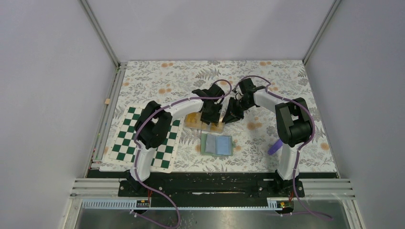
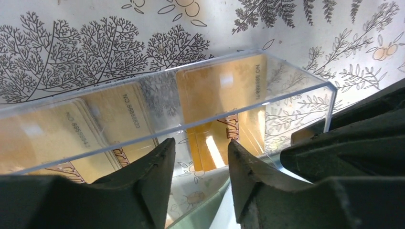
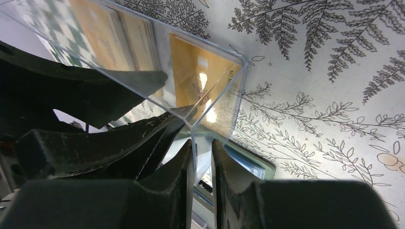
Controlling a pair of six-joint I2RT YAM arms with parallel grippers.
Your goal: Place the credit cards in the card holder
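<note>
A clear acrylic card holder (image 1: 194, 125) holds gold cards in compartments, one stack (image 2: 224, 90) at its right end. My left gripper (image 1: 210, 119) is over the holder; in its wrist view the fingertips (image 2: 163, 152) are apart, with part of that stack visible between them. My right gripper (image 1: 229, 117) is at the holder's right end; in its wrist view its tips (image 3: 204, 152) sit close together at the clear corner wall. Whether they grip it is hard to tell.
A green tray with grey and blue cards (image 1: 222, 145) lies in front of the holder. A checkered board (image 1: 162, 155) is at the left, a purple object (image 1: 274, 148) at the right. The back of the table is clear.
</note>
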